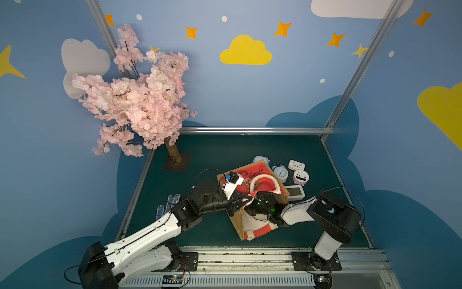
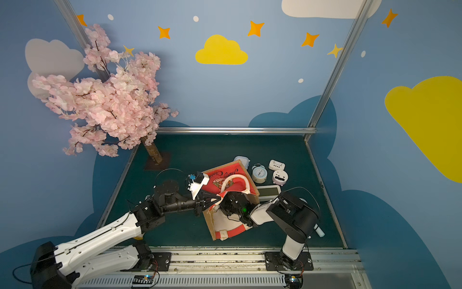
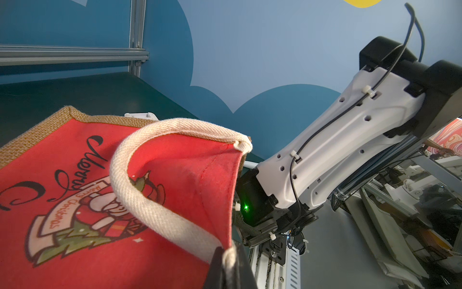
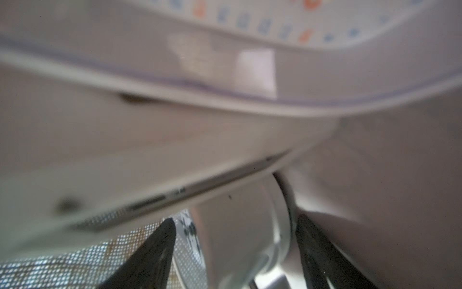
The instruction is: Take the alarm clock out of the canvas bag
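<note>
The red canvas bag point(image 1: 243, 173) with burlap edges lies on the green table, its mouth toward the front. My left gripper is shut on its white rope handle at the bag's edge. My right gripper is inside the bag, open, with its fingers either side of a blurred white curved piece beneath a pale plastic object point(image 4: 144, 149) with printed numbers, which looks like the alarm clock. In both top views the bag and right arm hide that object.
Several clocks, including a round white clock point(image 2: 259, 173), stand right of the bag. A blossom tree point(image 1: 174, 154) stands back left. The back middle of the table is clear.
</note>
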